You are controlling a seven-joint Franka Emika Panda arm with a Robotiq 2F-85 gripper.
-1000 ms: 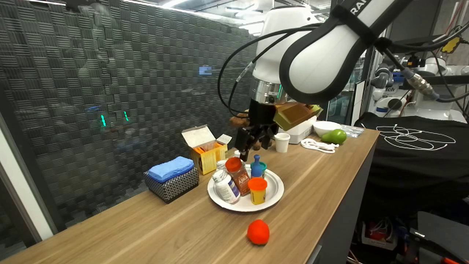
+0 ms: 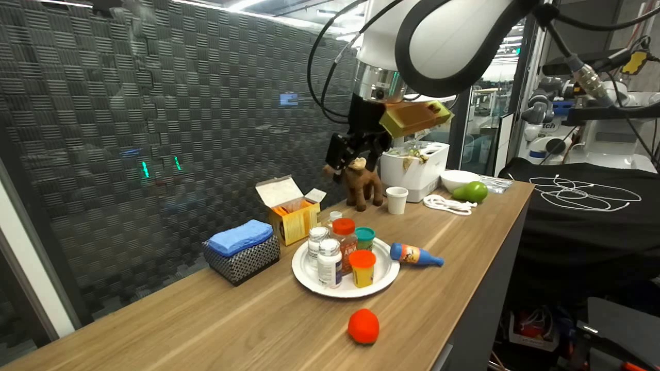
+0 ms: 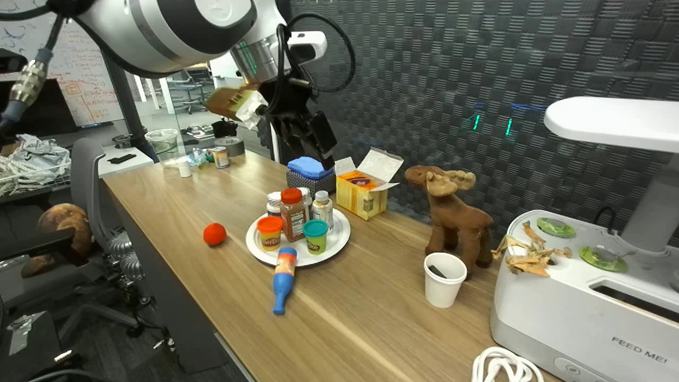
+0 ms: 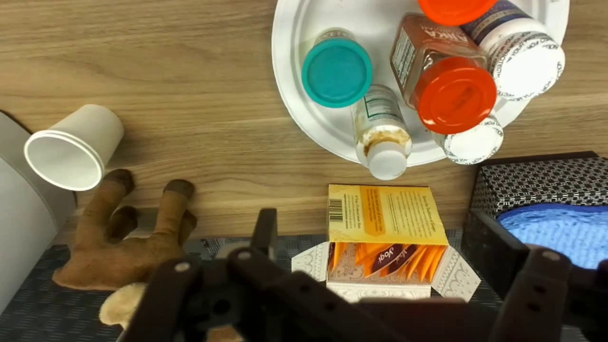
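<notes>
My gripper stands open above the table, with nothing between its fingers; in the wrist view its dark fingers spread either side of the tea box. Below lies a white plate crowded with a red-lidded spice jar, an orange-lidded tub, a teal-lidded tub, white bottles and a small white-capped bottle. A blue bottle rests on its side on the wood, its wide end against or just over the plate's rim; I cannot tell which.
Along the wall stand the open yellow tea box, a dark basket with a blue cloth, and a brown plush moose. A white cup is near the white planter. A red ball sits near the front edge, with bare wood around it.
My gripper has risen away from the plate. The blue bottle, upright among the plate's items before, now lies sideways at the rim. The spice jar and a white bottle, tilted earlier, now stand upright.
</notes>
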